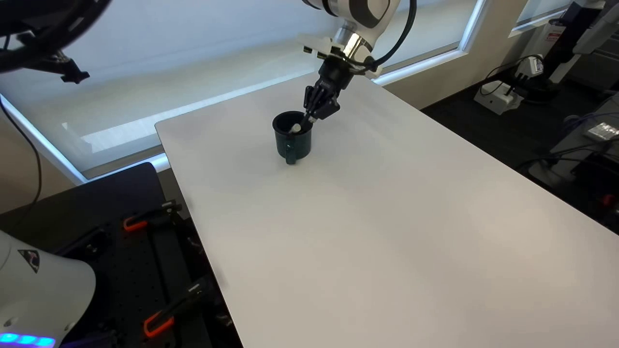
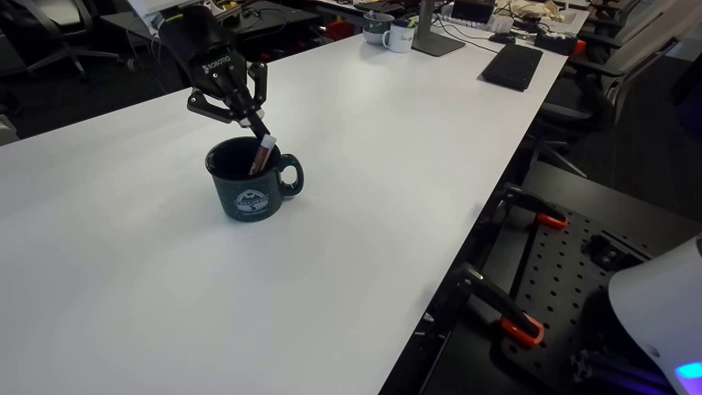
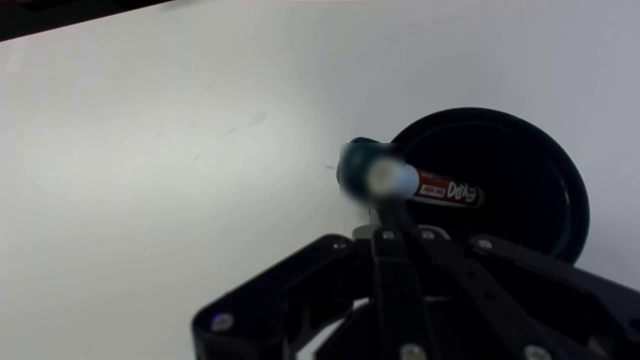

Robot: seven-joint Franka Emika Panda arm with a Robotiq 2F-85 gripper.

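A dark green mug [image 2: 244, 197] with a handle and a pale logo stands upright on the white table [image 1: 371, 232]. Inside it leans a red marker [image 3: 447, 189] with EXPO lettering; its white end [image 2: 268, 141] rests near the rim on the handle side. In exterior view 1 only that pale end [image 1: 296, 128] shows clearly. My gripper [image 2: 261, 131] points down at the mug's rim, right beside the marker's white end. Its fingers are together, with nothing visible between them. In the wrist view the gripper is blurred at the tips, so whether they touch the marker cannot be told.
Wide bare table surrounds the mug. At the far end in exterior view 2 are a white mug [image 2: 399, 37], a second green mug [image 2: 377, 26], a monitor stand [image 2: 435, 43] and a keyboard [image 2: 513, 66]. A window blind [image 1: 191, 64] runs along one table edge.
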